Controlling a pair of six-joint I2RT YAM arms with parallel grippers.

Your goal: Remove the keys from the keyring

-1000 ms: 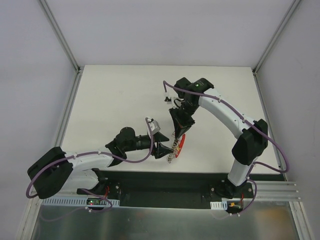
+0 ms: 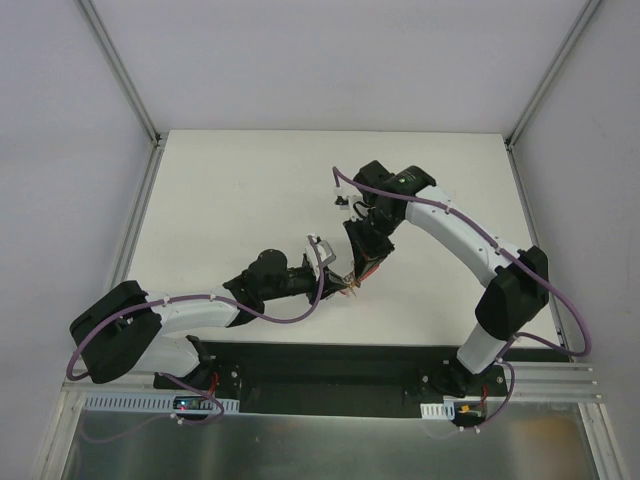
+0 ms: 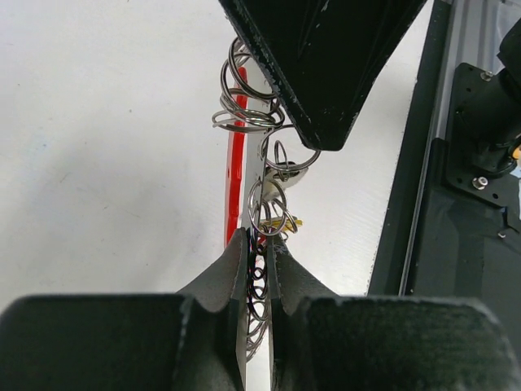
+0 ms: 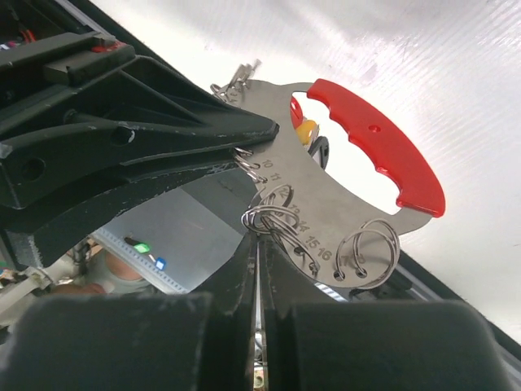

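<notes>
The keyring is a flat metal plate [image 4: 297,171] with a red handle [image 4: 383,151], numbered holes and wire rings [image 4: 273,216] along its edge. My left gripper is shut on the plate, which appears edge-on between its fingers in the left wrist view. From above, the left gripper [image 2: 346,284] meets the keyring from the left and my right gripper [image 2: 356,280] from above right. The right gripper is shut, with its tips at a cluster of rings. Whether a ring wire is pinched there I cannot tell. Separate keys with red, yellow and black heads show behind the plate, through the handle's opening.
Around the two grippers the white table [image 2: 250,180] is bare. Its front edge, with a dark rail [image 2: 320,360] beyond, lies close below the keyring. Both grippers are very close together.
My left gripper stood open a second ago; it has moved right and closed on the plate. The right gripper has shifted slightly right, and the keyring has turned with it.
</notes>
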